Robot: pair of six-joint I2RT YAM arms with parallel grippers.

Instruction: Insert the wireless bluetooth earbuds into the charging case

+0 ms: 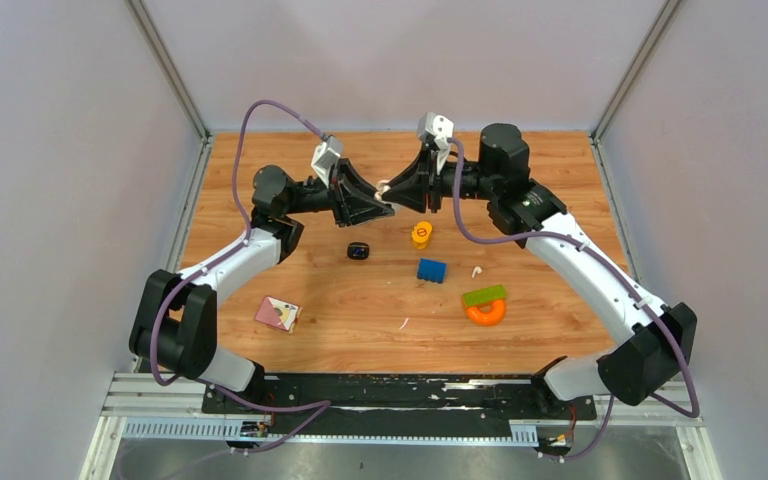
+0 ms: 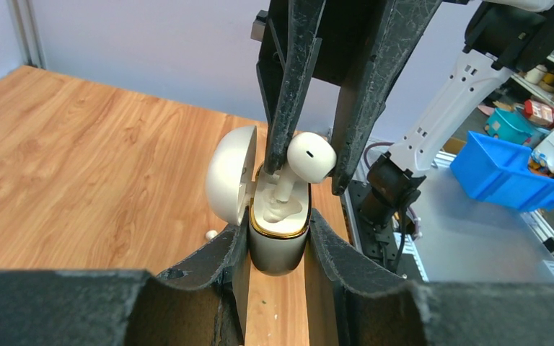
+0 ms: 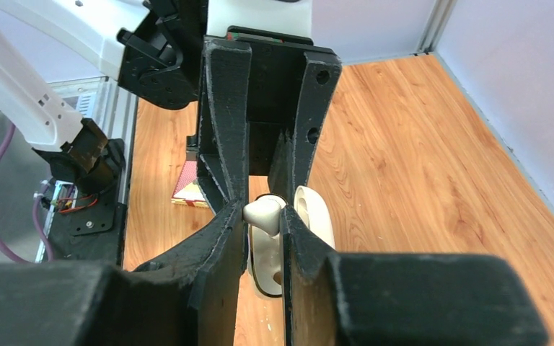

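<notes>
In the left wrist view my left gripper is shut on the white, gold-rimmed charging case [image 2: 278, 245], held upright with its lid [image 2: 227, 173] open. My right gripper is shut on a white earbud [image 2: 310, 155], whose stem reaches down into the case's opening; whether it is seated cannot be told. The two grippers meet above the middle of the table, left and right in the top view. A second white earbud [image 1: 476, 271] lies on the table right of the blue block.
On the wooden table [image 1: 340, 320] lie a dark oval object [image 1: 358, 251], a yellow cup-like toy [image 1: 422, 235], a blue block [image 1: 432, 270], a green block [image 1: 483, 296], an orange ring [image 1: 486, 316] and a pink card box [image 1: 276, 314]. The front middle is mostly clear.
</notes>
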